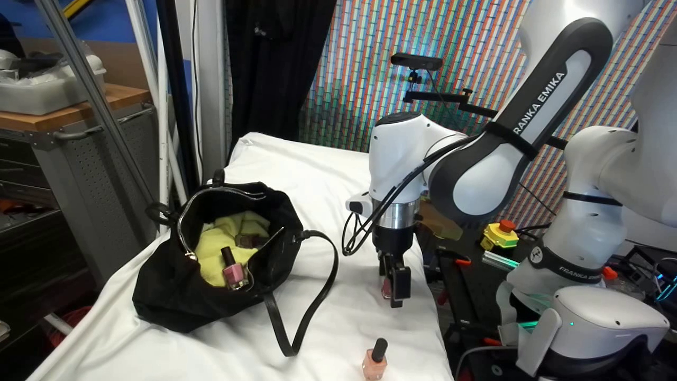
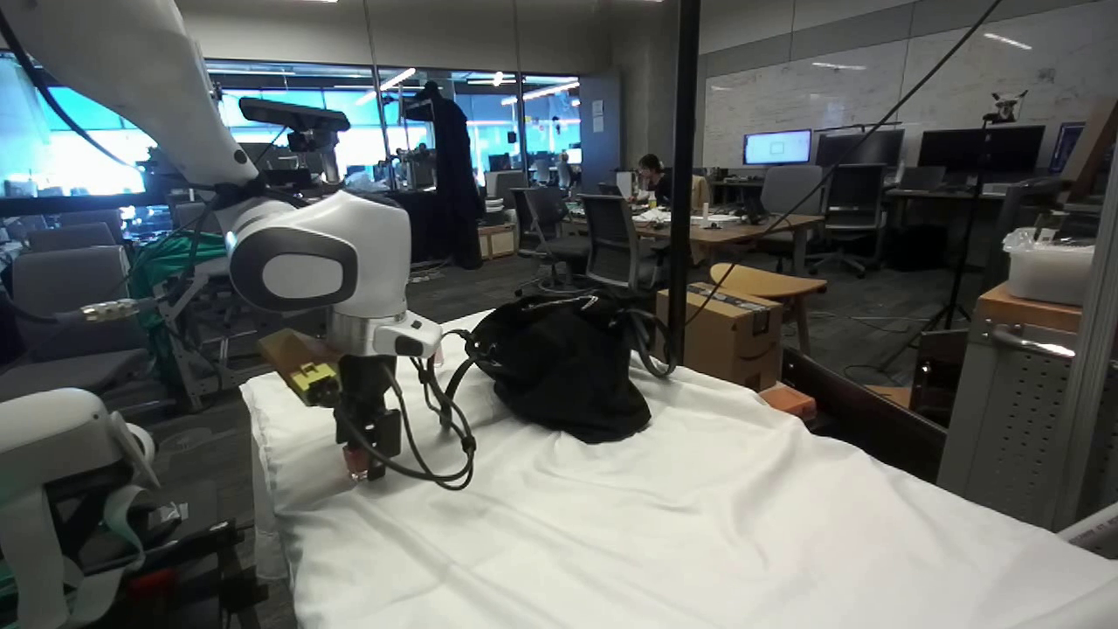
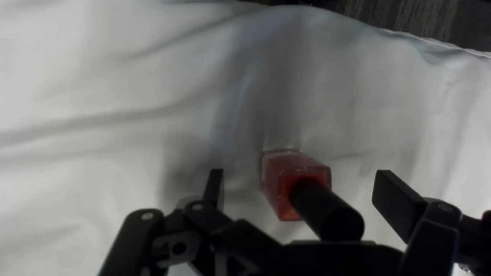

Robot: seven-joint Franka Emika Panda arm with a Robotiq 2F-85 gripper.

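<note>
A red nail polish bottle [image 3: 294, 180] with a black cap stands on the white cloth, between the spread fingers of my open gripper and apart from both in the wrist view. From exterior view 1 the gripper [image 1: 392, 286] points straight down and mostly covers the red bottle [image 1: 385, 288]. Exterior view 2 shows the bottle [image 2: 357, 461] low beside a finger. A peach bottle [image 1: 374, 362] with a black cap stands near the front edge. Inside the open black bag [image 1: 184, 298], a pink bottle [image 1: 234, 274] lies on a yellow-green cloth [image 1: 219, 241].
The bag's strap [image 1: 311, 317] loops over the wrinkled white table cloth [image 1: 342, 305] toward the middle. Cables [image 2: 440, 477] hang beside the gripper. The table's right edge is close to the gripper, with the arm's own base [image 1: 571, 222] beyond it.
</note>
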